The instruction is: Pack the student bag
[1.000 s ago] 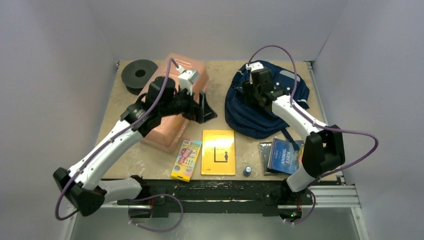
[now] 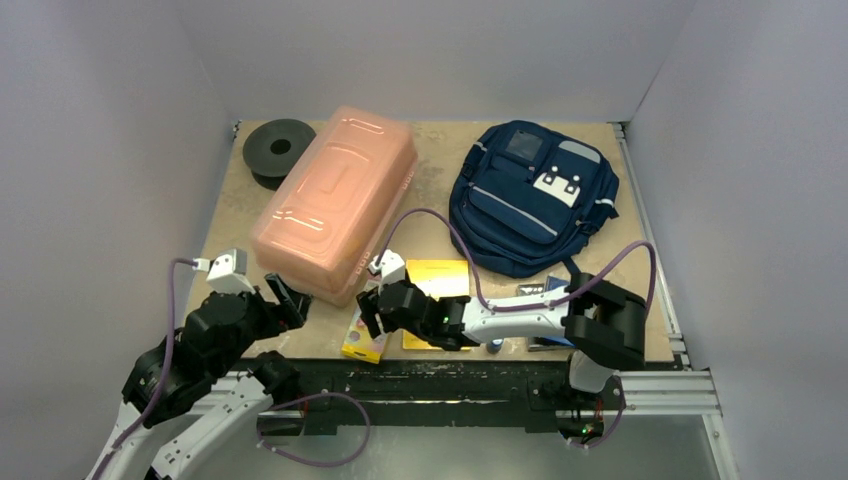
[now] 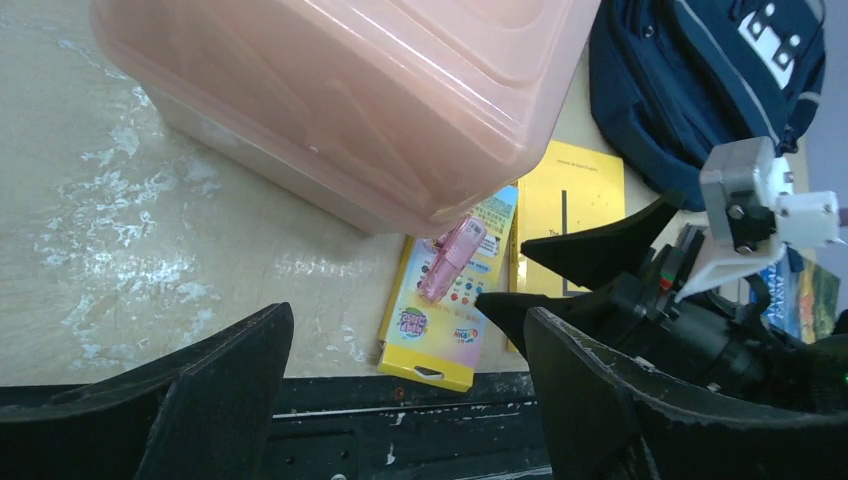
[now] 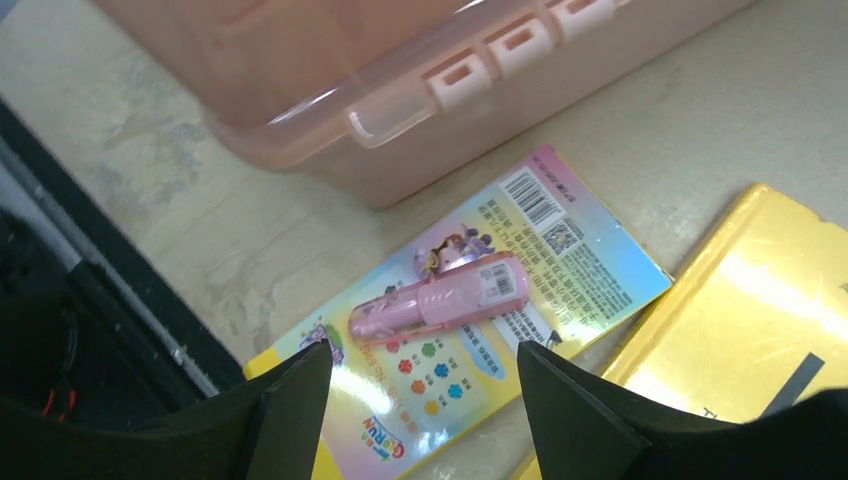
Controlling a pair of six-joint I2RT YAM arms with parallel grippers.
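A pink pen (image 4: 440, 300) lies on a colourful flat box (image 3: 420, 340) beside the yellow book (image 2: 437, 275). My right gripper is over the pen, fingers apart with nothing between them; in the left wrist view it reaches in from the right. My left gripper stands open at the near left corner of the pink case (image 2: 330, 190), nothing between its fingers. The navy backpack (image 2: 530, 210) lies at the back right.
A black spool (image 2: 265, 150) sits at the back left. Books (image 3: 820, 300) and a small bottle (image 2: 494, 346) are at the front right, partly behind my right arm. Bare table shows left of the case.
My right gripper has come from the backpack down-left to over the pen. My left gripper has moved down-left from above the pink case to near the front left.
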